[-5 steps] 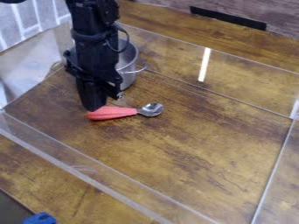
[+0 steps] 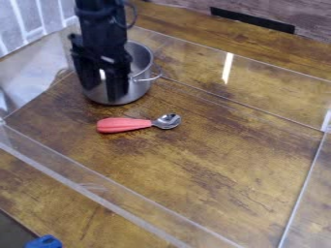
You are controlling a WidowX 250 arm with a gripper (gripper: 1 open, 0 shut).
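My black gripper hangs at the upper left in front of a metal pot, hiding part of it, with its fingers open. Below them a spoon with a red handle and a metal bowl end lies on the wooden surface, apart from the gripper.
Clear plastic edges border the wooden work area on the left, front and right. A blue object sits at the bottom left corner. The middle and right of the surface are clear.
My gripper has risen and moved back, away from the spoon toward the pot. The spoon shows no clear movement.
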